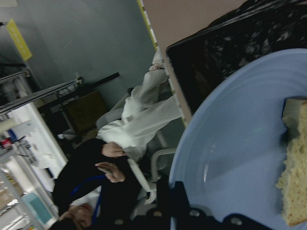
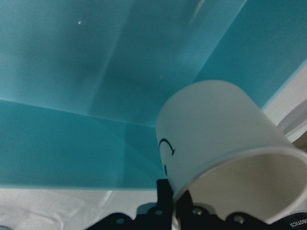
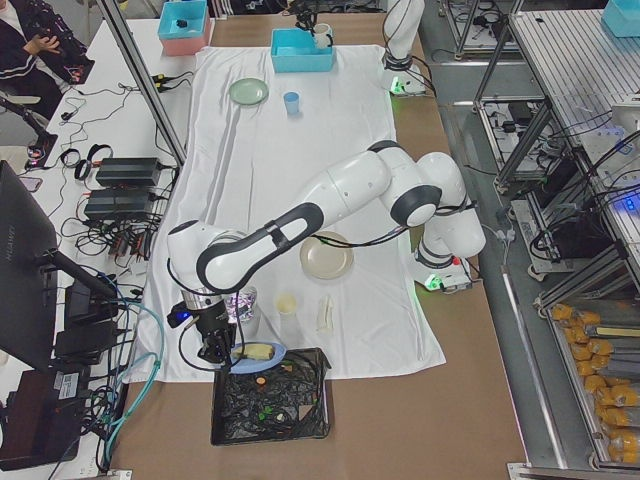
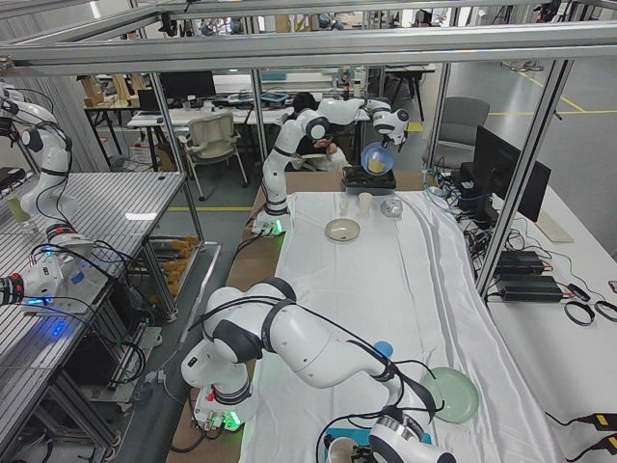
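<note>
My left gripper is shut on the rim of a blue plate (image 1: 225, 158), which carries a sponge-like yellow piece of bread or cake (image 1: 295, 182). In the camera left view the plate (image 3: 245, 365) hangs over a black bin (image 3: 270, 430) with assorted small items inside. My right gripper is shut on the rim of a white cup (image 2: 216, 120) with a drawn face, tilted over a turquoise basket (image 2: 72, 57); in the camera left view this basket (image 3: 300, 62) is at the far end of the cloth.
A beige plate (image 3: 325, 262), pale cup (image 3: 287, 303), foil-like item (image 3: 242, 298) and thin pale item (image 3: 325, 315) lie on the white cloth. Green plate (image 3: 247, 90) and blue cup (image 3: 291, 102) sit near the basket. The cloth's middle is clear.
</note>
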